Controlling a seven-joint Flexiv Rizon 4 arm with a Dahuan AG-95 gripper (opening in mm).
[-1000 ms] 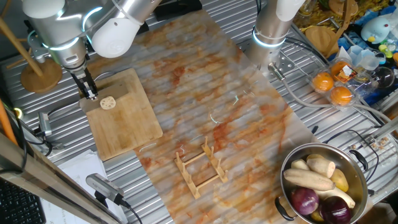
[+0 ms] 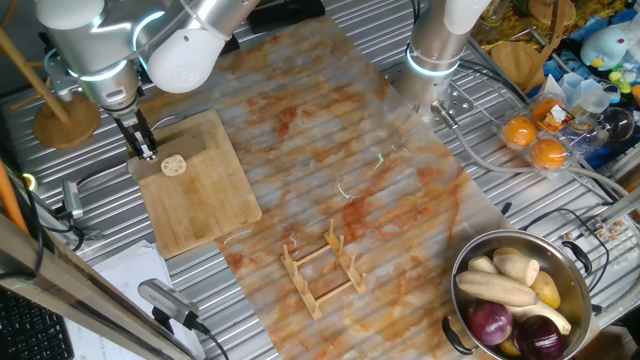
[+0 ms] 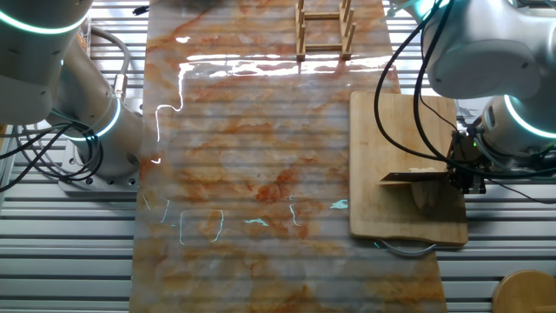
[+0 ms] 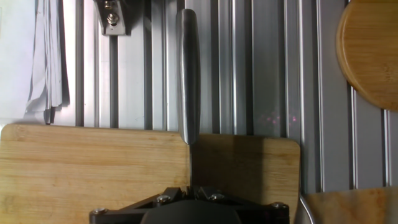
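Note:
My gripper [image 2: 150, 154] is over the edge of the wooden cutting board [image 2: 215, 205], shut on a knife. In the wrist view the knife's metal handle [image 4: 188, 78] sticks out past the board's edge, and its thin blade runs back between the fingers, whose tips are partly hidden. From exterior view 2, the dark blade [image 3: 410, 176] reaches inward over the board from the gripper [image 3: 460, 165]. A pale slice with holes, like lotus root [image 2: 174, 165], sits close by the blade; whether they touch, I cannot tell.
A small wooden rack [image 2: 325, 277] stands on the marbled mat [image 2: 300, 150], which is otherwise mostly clear. At the right is a metal pot [image 2: 462, 285] of vegetables. My own arm's base [image 2: 435, 75] rises at the back. Round wood [image 4: 373, 50] lies off the board.

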